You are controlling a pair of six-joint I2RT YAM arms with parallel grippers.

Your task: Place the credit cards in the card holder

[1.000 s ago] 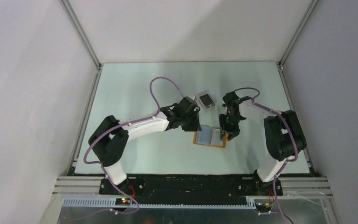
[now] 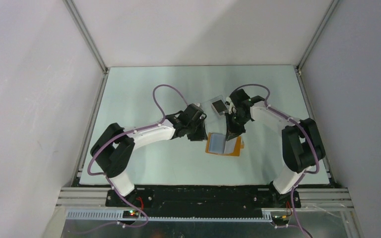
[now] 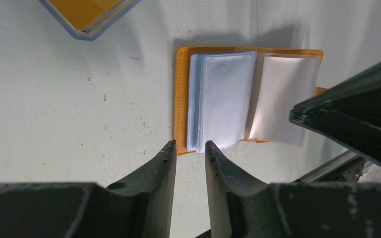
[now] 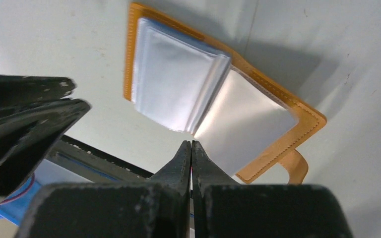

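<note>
The tan card holder lies unfolded on the table, with a pale sleeve on its left half and a white sleeve on its right. My left gripper is at the holder's left edge, fingers a little apart and nothing between them. Over the right half, near the middle fold, my right gripper is shut, with nothing showing between its tips. A clear box with a dark card-like piece stands behind the holder. Part of a clear-edged box with a gold piece inside shows in the left wrist view.
Both grippers are close together over the holder, and each wrist view shows the other arm's dark fingers. The clear box behind the holder is partly hidden behind my left gripper. The white table is bare to the left and right.
My right gripper has moved from the holder's right edge to further left over the holder. My left gripper has shifted slightly left. The holder has stayed put.
</note>
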